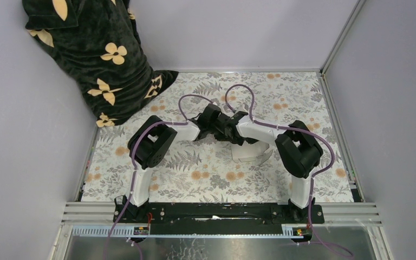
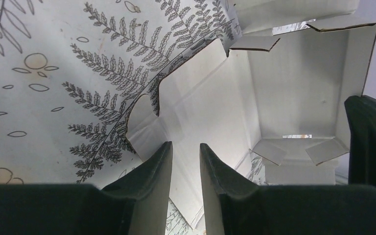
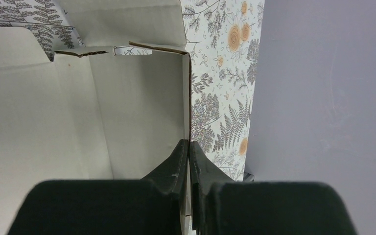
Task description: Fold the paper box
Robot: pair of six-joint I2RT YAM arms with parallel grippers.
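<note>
The white cardboard box lies on the patterned mat under both grippers, partly folded, with raised walls and flaps. In the left wrist view, my left gripper sits low over a flat panel with its fingers slightly apart; whether cardboard is between them is unclear. The raised part stands to its right, the other gripper's dark finger at its wall. In the right wrist view, my right gripper is shut on an upright box wall, beside the box's inner panel.
A dark flowered cloth drapes over the back left of the area. Grey walls surround the mat, which is clear at the front and left. The two arms are close together at the middle.
</note>
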